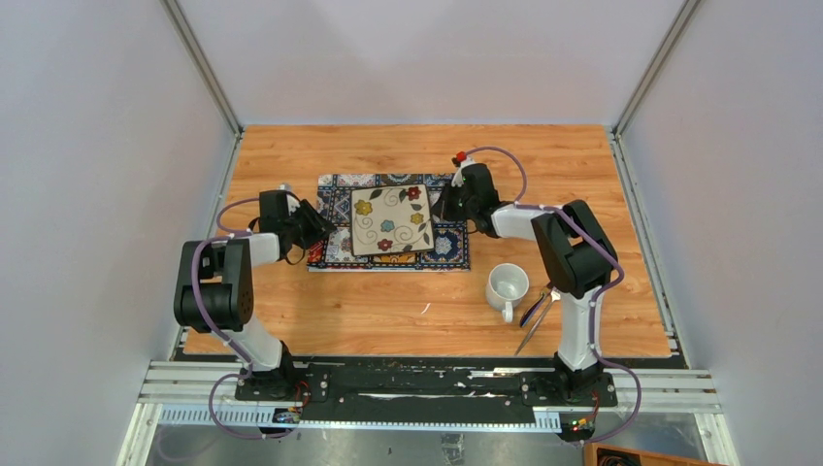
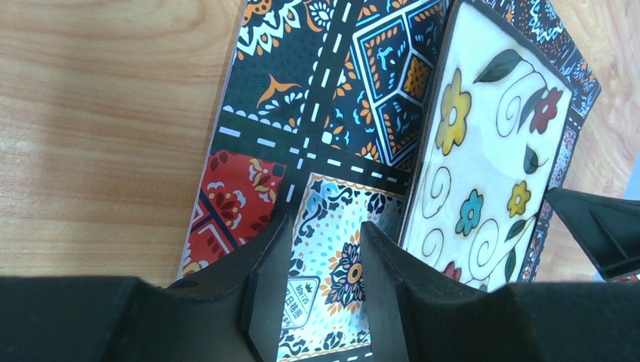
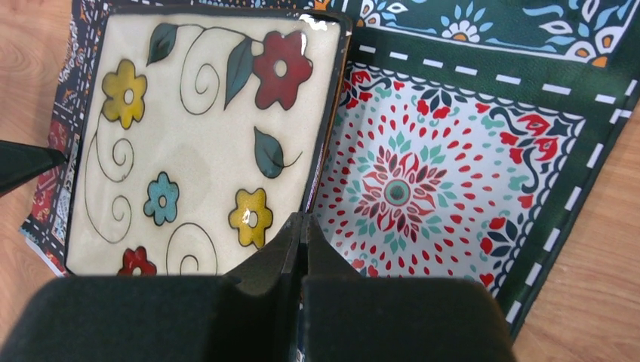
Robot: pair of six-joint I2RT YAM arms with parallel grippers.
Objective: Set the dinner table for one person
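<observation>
A square cream plate (image 1: 391, 220) with painted flowers lies on the patterned placemat (image 1: 450, 250), slightly turned and near its middle. My right gripper is shut at the plate's right edge, nothing visible between its fingers; whether it touches the rim I cannot tell. Over the placemat's left side, my left gripper is part open and empty, apart from the plate's left edge. A white mug (image 1: 507, 286) stands on the bare table at the lower right. Beside it lie a dark-handled utensil (image 1: 532, 310) and a silver utensil (image 1: 536, 325).
A thin white scrap (image 1: 426, 308) lies on the wooden table (image 1: 388, 330) in front of the placemat. Bare wood is free behind the placemat and along the front middle. The right forearm (image 1: 566, 243) passes above the utensils' far side.
</observation>
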